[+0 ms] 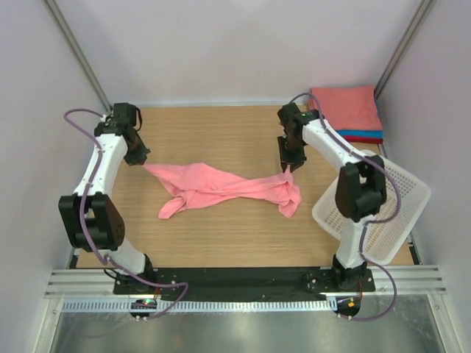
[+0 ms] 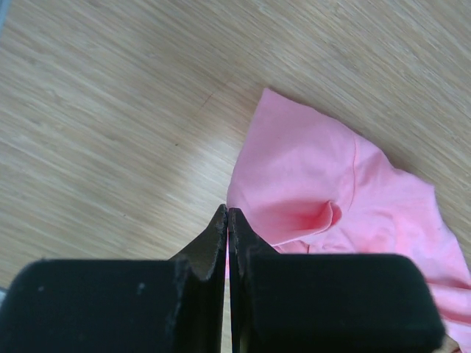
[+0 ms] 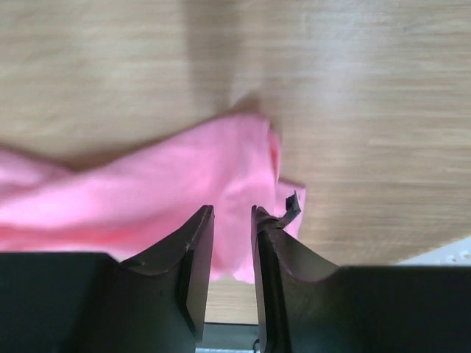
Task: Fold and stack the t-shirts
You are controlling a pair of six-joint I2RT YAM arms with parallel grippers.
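Note:
A pink t-shirt (image 1: 199, 184) lies bunched in a long, crumpled strip across the middle of the table. My left gripper (image 1: 147, 156) is shut at the shirt's left end, and a corner of the pink cloth (image 2: 294, 169) meets its fingertips in the left wrist view. At the shirt's right end, my right gripper (image 1: 288, 168) is partly open above the cloth. In the right wrist view its fingers (image 3: 195, 254) stand apart over the pink fabric (image 3: 213, 169), with no cloth clearly held between them.
Folded shirts, pink over blue and red, form a stack (image 1: 344, 110) at the back right. A white basket (image 1: 397, 184) tilts at the right edge, near the right arm. Bare wooden table (image 1: 213, 132) shows behind and in front of the shirt.

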